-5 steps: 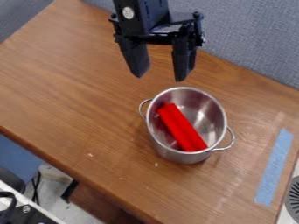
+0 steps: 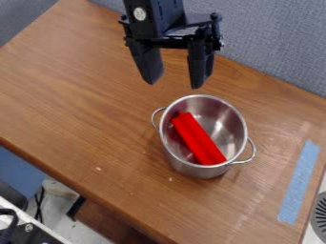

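Note:
A black gripper (image 2: 174,67) hangs at the top middle of the camera view, its two fingers wide apart with nothing between them, above and behind a steel pot (image 2: 230,129). Inside the pot, a red elongated block (image 2: 199,139) lies at a slant against the bottom and wall. The pot has wire handles on either side and stands on the wooden table (image 2: 76,95).
A blue tape strip (image 2: 298,183) lies on the table at the right. A grey padded wall (image 2: 274,48) runs along the back. The left part of the table is clear. Cables sit beyond the front-left edge.

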